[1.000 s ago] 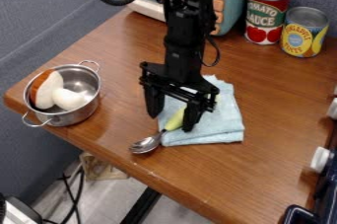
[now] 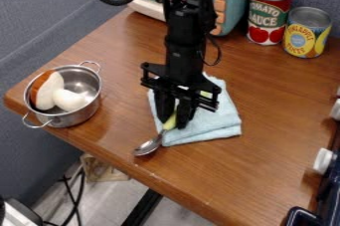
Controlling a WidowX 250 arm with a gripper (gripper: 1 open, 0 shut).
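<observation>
The black robot arm comes down from the top centre to my gripper [image 2: 174,112], which is low over a folded light blue cloth [image 2: 210,121]. A spoon [image 2: 149,145] with a yellow-green handle lies tilted at the cloth's left edge, its metal bowl toward the front. The upper end of the handle runs in under my gripper; the fingertips are dark and partly hidden, so I cannot tell whether they are closed on it.
A steel pot [image 2: 70,113] with white egg-shaped items stands on the left of the wooden table. A tomato sauce can [image 2: 267,16], a yellow can [image 2: 305,35] and a teal appliance [image 2: 228,6] are at the back. A dark appliance [image 2: 321,185] borders the right.
Compared with a second ago, my gripper has shifted slightly left and up, and the cloth appears shifted a little. Little differs from a second ago.
</observation>
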